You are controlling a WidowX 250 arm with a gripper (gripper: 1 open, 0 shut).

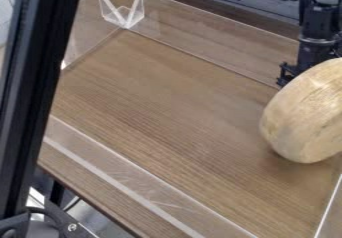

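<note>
A large pale wooden bowl [301, 117] is at the right of the camera view, tilted on its side with its rounded outside toward the camera and partly out of frame. Just behind and above it is my black gripper [290, 74] at the end of the dark arm. The bowl hides much of the gripper, so I cannot see its fingertips clearly or what lies between them.
The wooden board [160, 102] is bare across its middle, with clear plastic strips along its edges. A clear bracket [123, 12] stands at the back left. A black post [27, 72] runs down the left side.
</note>
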